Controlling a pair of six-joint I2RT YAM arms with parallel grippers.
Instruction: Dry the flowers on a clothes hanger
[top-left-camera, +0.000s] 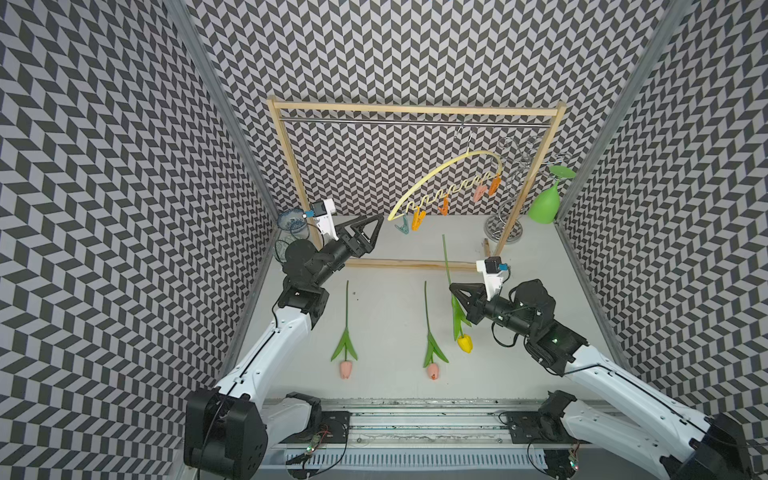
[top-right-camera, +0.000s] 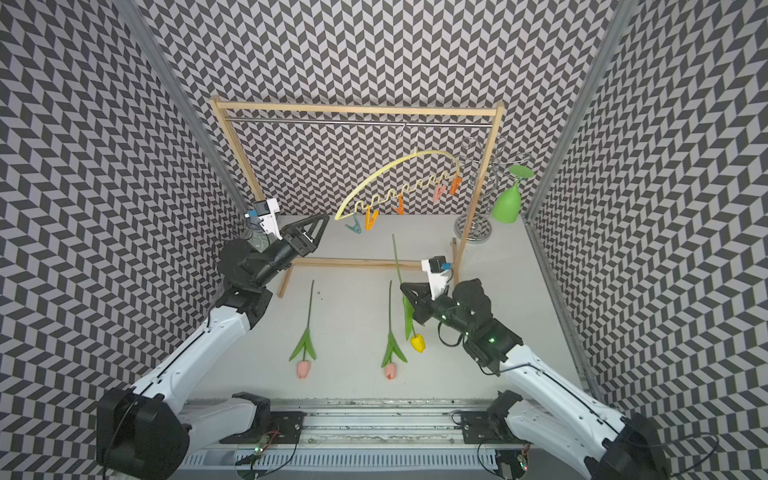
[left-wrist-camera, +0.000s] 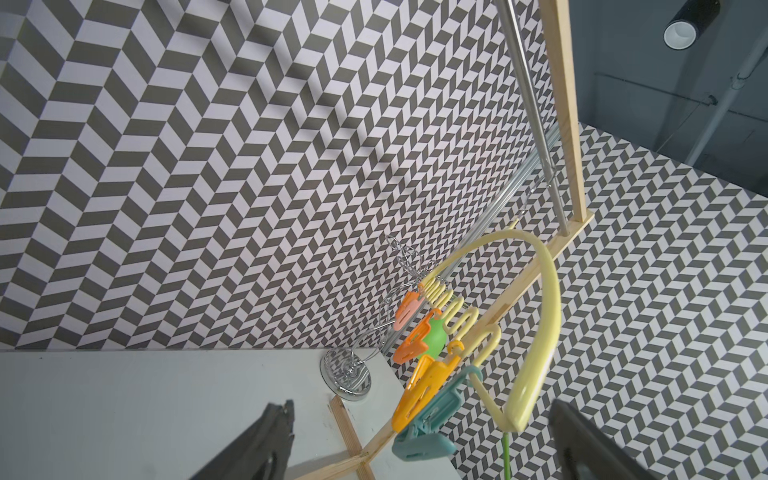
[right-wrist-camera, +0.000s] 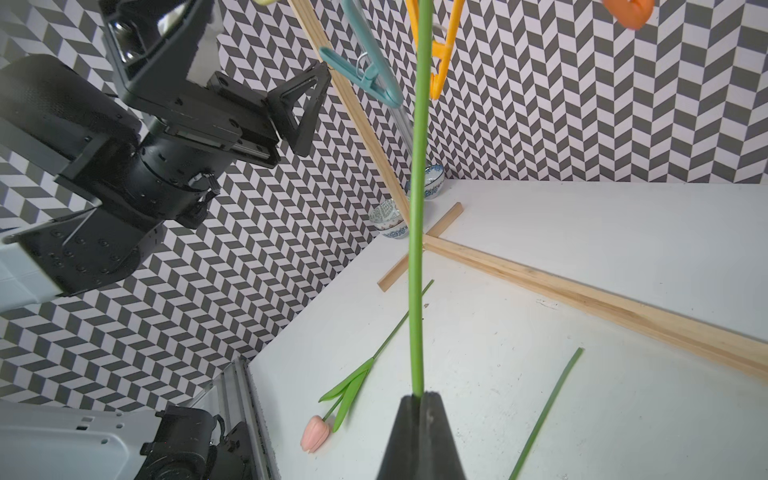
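Observation:
A yellow tulip (top-left-camera: 465, 344) hangs bloom down, its green stem (right-wrist-camera: 417, 200) rising out of my right gripper, which is shut on it. The stem's upper end reaches toward the clips. My left gripper (top-left-camera: 377, 232) stands open near the low left end of the yellow clothes hanger (top-left-camera: 436, 169), nothing between its fingers. That hanger dangles tilted from the rail. Along it are a teal clip (left-wrist-camera: 432, 416), a yellow-orange clip (left-wrist-camera: 424, 388) and several orange and pink ones. Two pink tulips, one left (top-left-camera: 345, 368) and one in the middle (top-left-camera: 432, 369), lie on the table.
A wooden rack (top-left-camera: 416, 107) with a metal rail spans the back; its base bar (top-left-camera: 400, 264) crosses the table. At the back right are a green wine glass, upside down (top-left-camera: 545, 204), and a wire stand (top-left-camera: 503, 229). Bowls (right-wrist-camera: 390, 217) sit at back left.

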